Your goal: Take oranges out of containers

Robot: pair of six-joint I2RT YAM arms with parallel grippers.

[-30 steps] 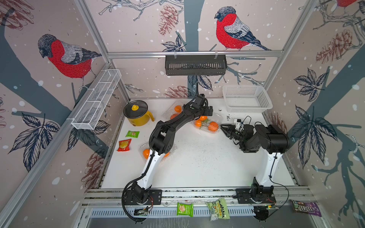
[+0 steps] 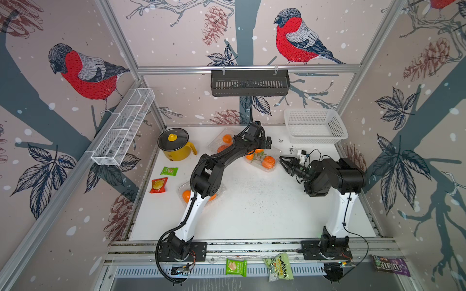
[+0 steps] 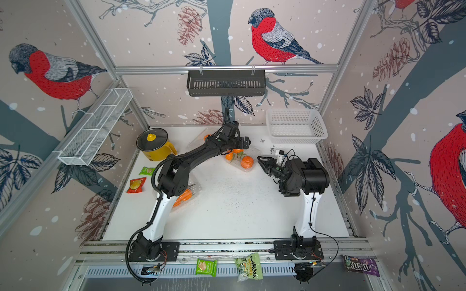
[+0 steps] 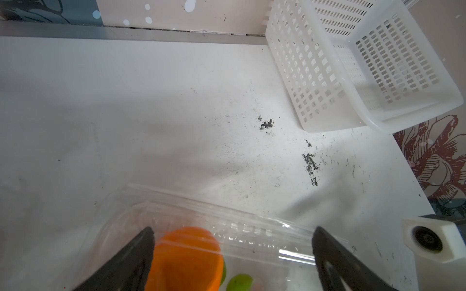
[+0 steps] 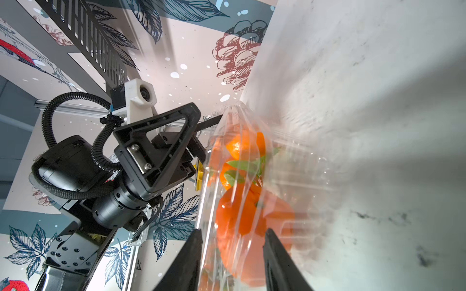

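A clear plastic container (image 2: 268, 164) with oranges (image 3: 246, 162) and green leaves (image 5: 245, 165) lies at the centre back. My left gripper (image 2: 264, 142) is open just over it; the left wrist view shows an orange (image 4: 189, 257) between and below its blurred fingers. My right gripper (image 2: 284, 162) is part open beside the container's right end, facing the large orange (image 5: 242, 213), with nothing clearly held. A second container (image 2: 218, 138) with oranges stands behind the left arm; a third (image 3: 194, 191) lies front left, partly hidden by that arm.
A white basket (image 2: 315, 127) stands back right, a yellow pot (image 2: 173, 148) back left, with two small packets (image 2: 158, 185) before it. A black rack (image 2: 250, 84) and a white shelf (image 2: 121, 126) hang on the frame. The front centre and right are clear.
My right gripper has moved slightly left toward the centre container, which has shifted a little leftward at its right end. My left gripper has dipped slightly.
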